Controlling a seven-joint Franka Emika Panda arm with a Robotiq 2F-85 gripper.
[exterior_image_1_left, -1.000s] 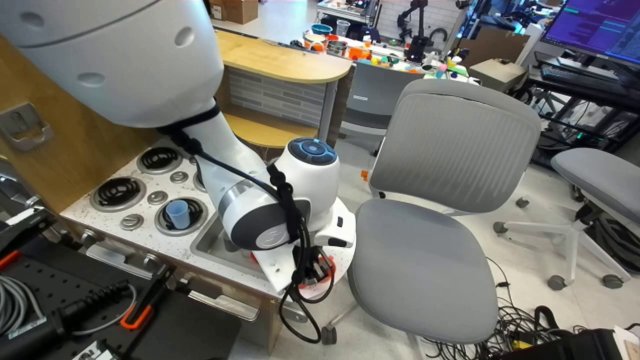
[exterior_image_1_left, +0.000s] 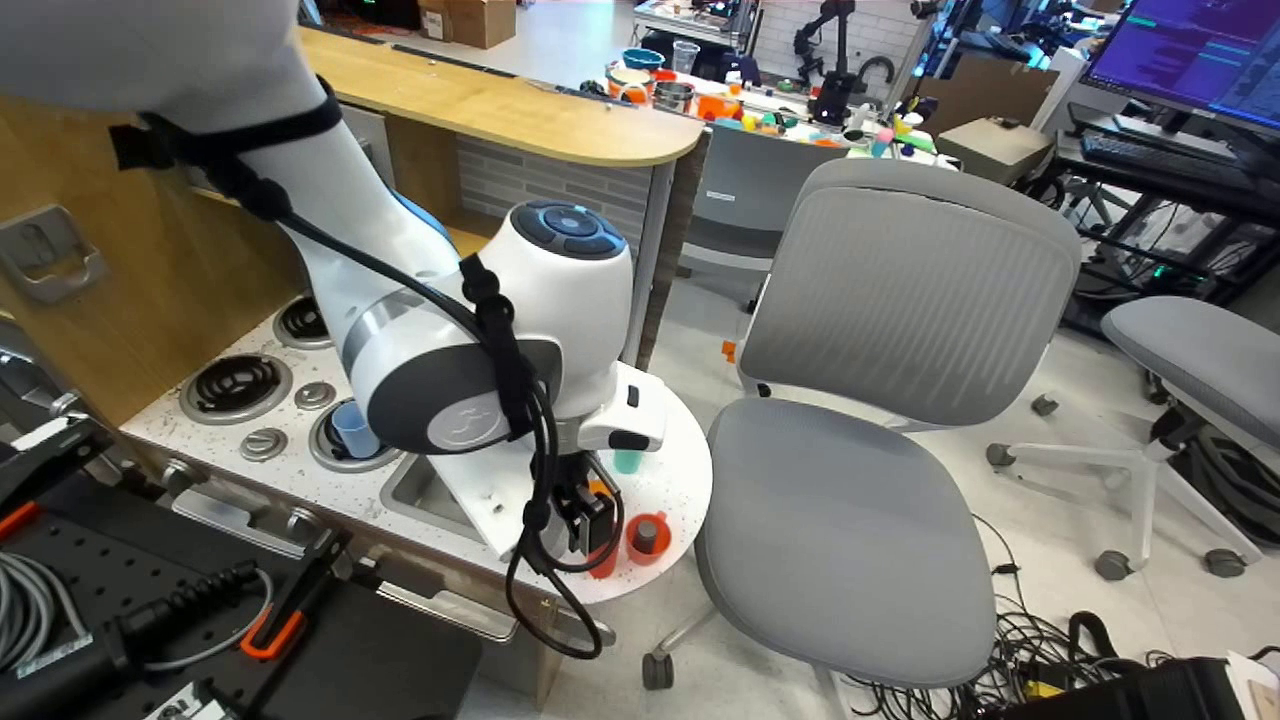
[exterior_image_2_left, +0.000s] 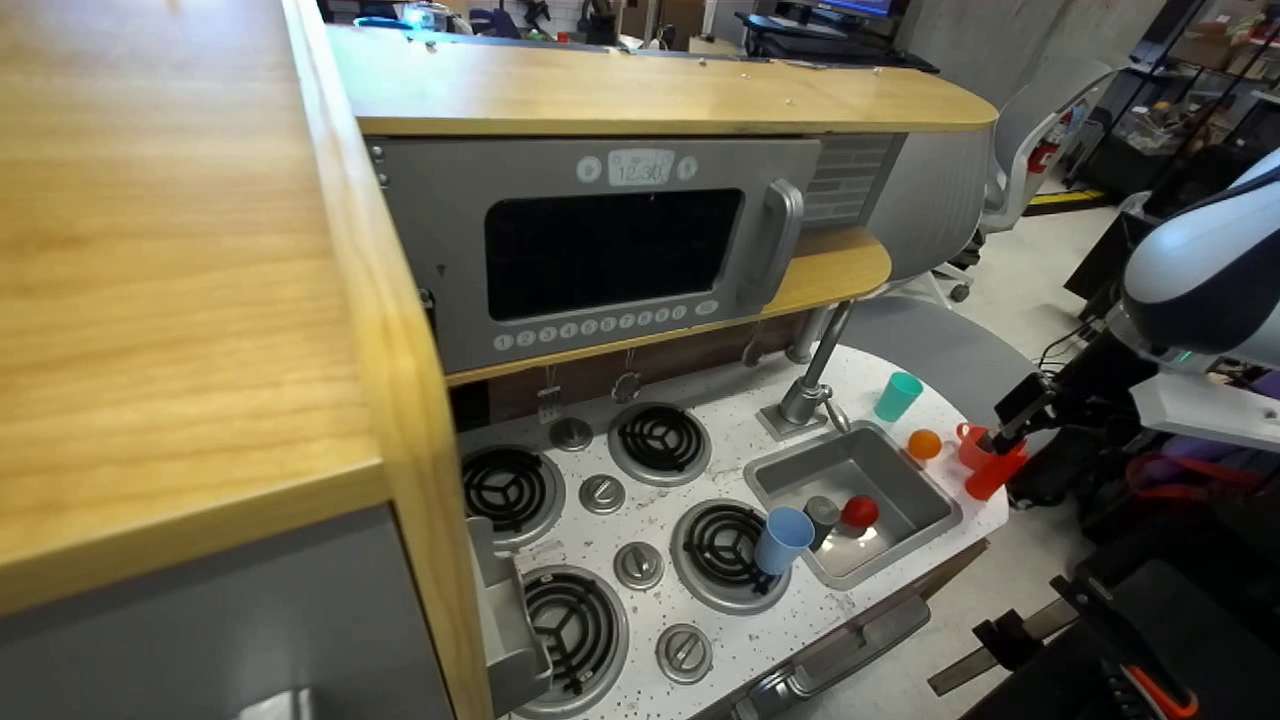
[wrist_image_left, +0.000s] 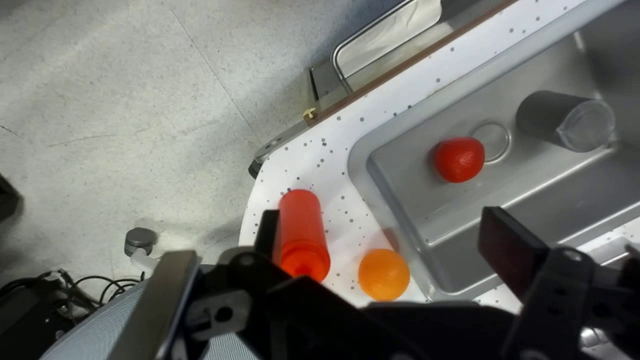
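Note:
My gripper is open above the rounded end of the counter, its fingers wide apart with nothing held. A red bottle (wrist_image_left: 303, 231) stands close beside the left finger in the wrist view. Between the fingers' span an orange ball (wrist_image_left: 384, 274) rests on the counter near the sink's corner. In exterior view 1 a red cup (exterior_image_1_left: 648, 539) with something grey inside sits right of the gripper (exterior_image_1_left: 594, 516). A red, tomato-like ball (wrist_image_left: 459, 159) and a grey cup on its side (wrist_image_left: 549, 117) lie in the sink.
The metal sink (exterior_image_2_left: 768, 474) lies beside the stove burners. A light-blue cup (exterior_image_2_left: 782, 540) stands at the burner nearest the sink. A teal cup (exterior_image_2_left: 899, 396) is near the faucet (exterior_image_2_left: 801, 402). A grey chair (exterior_image_1_left: 846, 540) adjoins the counter's rounded end.
In exterior view 1 my arm and gripper have shifted left and slightly upward in the picture. More of the red cup and the counter's right end shows now.

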